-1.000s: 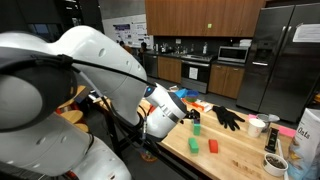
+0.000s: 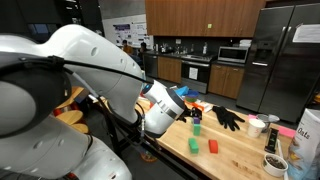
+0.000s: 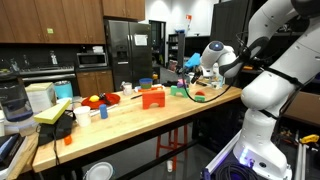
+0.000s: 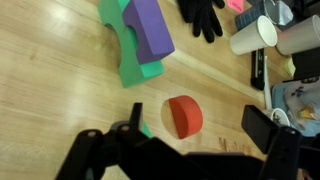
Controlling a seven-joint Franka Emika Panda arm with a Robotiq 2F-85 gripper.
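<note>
A purple block (image 4: 148, 28) rests on a green block (image 4: 138, 66) in the upper part of the wrist view; in exterior view 1 the purple block (image 2: 196, 121) tops the green one (image 2: 196, 130). My gripper is open, with nothing held between its fingers. Below it on the table, seen between the fingers, lies a red rounded block (image 4: 185, 117). Another green block (image 2: 194, 146) lies left of the red block (image 2: 213, 146); my left finger hides most of it in the wrist view.
Black gloves (image 2: 225, 119), a white cup (image 2: 256, 128) and a round container (image 2: 275, 165) stand on the right part of the table. A plastic bag (image 2: 306, 140) is at the right edge. Bare wood (image 2: 240, 150) lies between the red block and the container.
My gripper has drawn away from the stacked purple and green blocks, and the purple block shows more clearly in exterior view 1. The loose green and red blocks have stayed where they were.
</note>
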